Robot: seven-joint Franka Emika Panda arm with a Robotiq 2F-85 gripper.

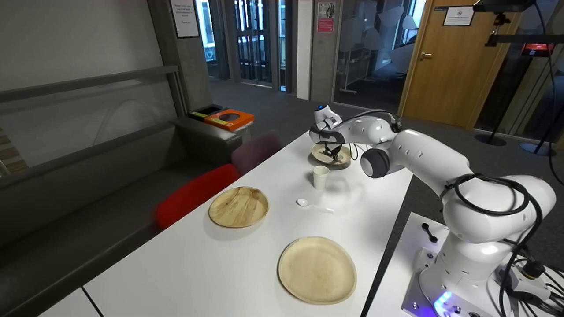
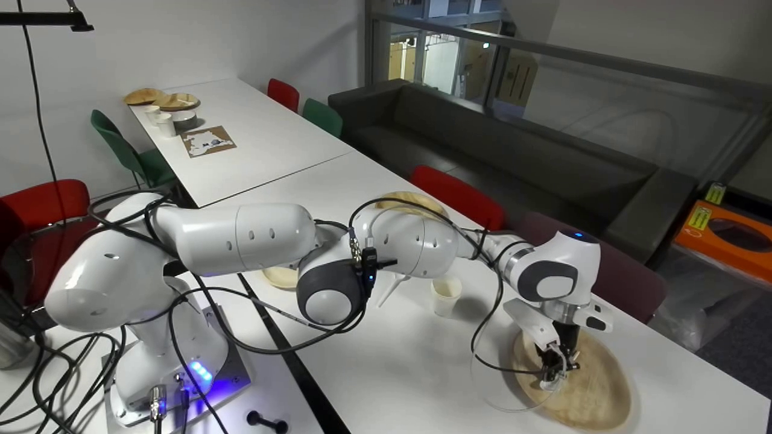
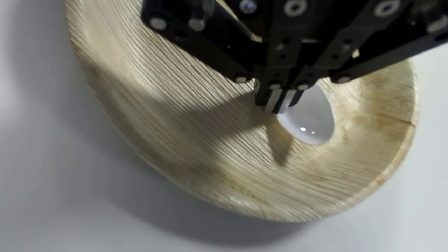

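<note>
My gripper is shut, its fingertips together low over the far wooden plate (image 3: pixel 201 168). Right beside the fingertips, inside that plate, lies the white bowl of a spoon (image 3: pixel 314 121). The spoon's handle is hidden behind the gripper, and whether the fingers touch it or pinch a thin part of it does not show. In exterior view 2 the gripper (image 2: pixel 554 377) points down at the left part of the same plate (image 2: pixel 608 383).
A white cup (image 1: pixel 320 177) stands near that plate, with a second white spoon (image 1: pixel 315 206) on the table. Two empty wooden plates lie closer, one left (image 1: pixel 239 207) and one in front (image 1: pixel 317 270). The table between them is clear.
</note>
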